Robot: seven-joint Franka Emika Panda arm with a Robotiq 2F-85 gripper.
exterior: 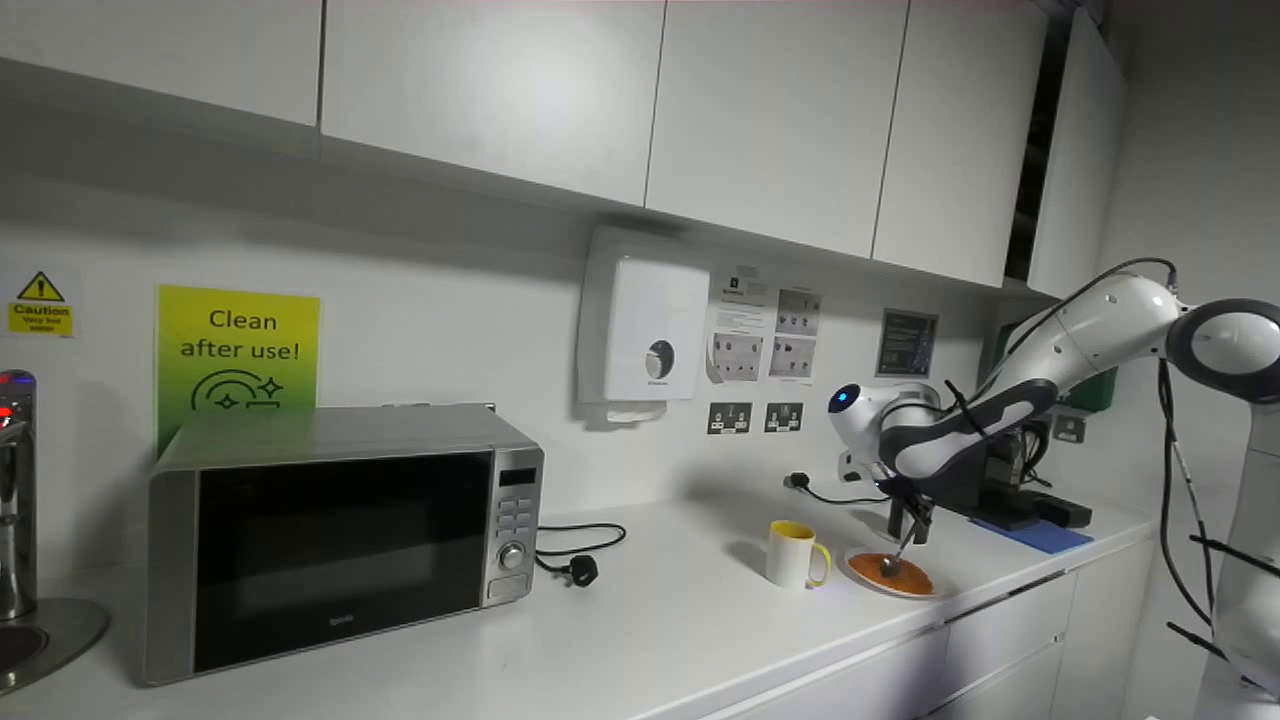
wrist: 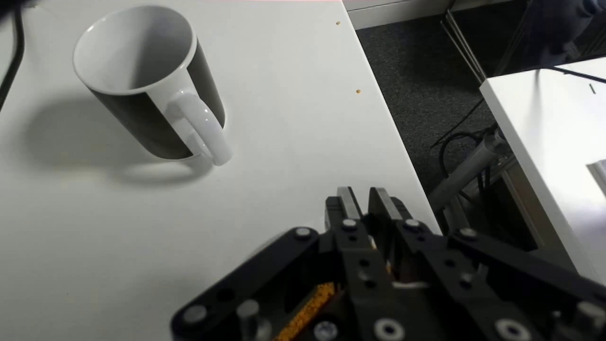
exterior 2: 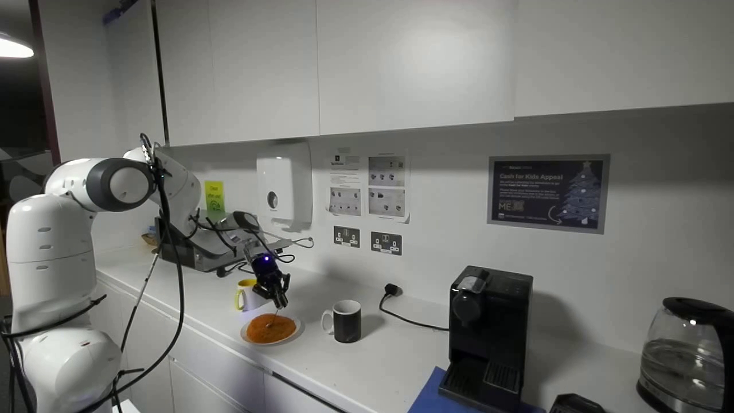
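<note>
A metal spoon [exterior: 890,565] is in my gripper [exterior: 917,523], which is shut on its handle. The spoon slants down, and its bowl rests at the orange, grainy contents [exterior: 908,581] of a white plate. From the other side, the gripper [exterior 2: 279,303] hangs just above these orange contents [exterior 2: 269,329], inside the plate's rim [exterior 2: 299,331]. In the wrist view the finger ends [wrist: 347,203] stand close together, the spoon is mostly hidden by them, and a strip of orange [wrist: 309,309] shows below.
A yellow-and-white mug [exterior: 791,556] stands close to the plate. Beyond the plate's other side is a black-and-white mug [exterior 2: 346,321]. A coffee machine [exterior 2: 490,330] and a glass kettle [exterior 2: 688,358] are farther along. The counter's front edge runs near the plate.
</note>
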